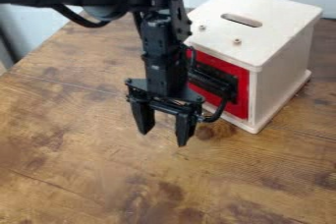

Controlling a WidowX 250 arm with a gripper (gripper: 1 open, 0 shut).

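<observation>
My gripper [163, 125] hangs over the wooden table in front of a pale wooden box [274, 66], its two black fingers apart and pointing down with nothing between them. The box has a slot and two small knobs on top and a red front panel [237, 108] with black hardware on it, partly hidden behind my arm.
The bare wooden table [92, 179] is clear to the left and in front. A white wall runs behind the table at the back.
</observation>
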